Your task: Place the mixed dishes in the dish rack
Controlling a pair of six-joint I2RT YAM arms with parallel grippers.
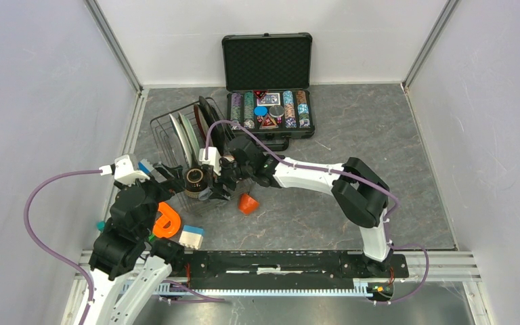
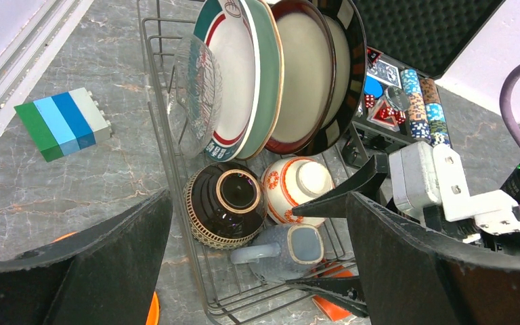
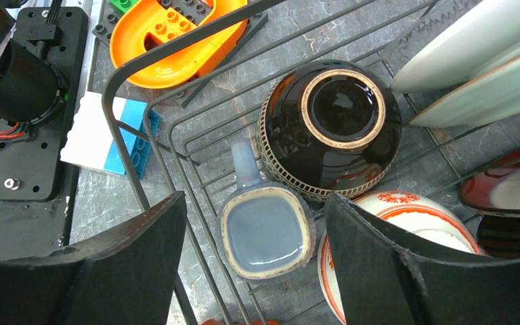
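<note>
The dish rack (image 1: 164, 135) holds plates upright, including a green one (image 2: 266, 81), a brown-rimmed one (image 2: 298, 74) and a glass dish (image 2: 193, 95). Upside down in its front part are a black bowl (image 2: 227, 196), a white-and-red bowl (image 2: 291, 186) and a square blue-grey mug (image 3: 265, 233). My right gripper stands over the mug with its fingers apart; whether it touches it I cannot tell. My left gripper (image 1: 169, 179) hovers open at the rack's left side, above the bowls.
An orange cup (image 1: 248, 203) lies before the rack. An open poker case (image 1: 267, 118) stands behind. Toy bricks (image 2: 64, 122) and an orange track piece (image 1: 167, 218) lie left and front. The right side of the floor is clear.
</note>
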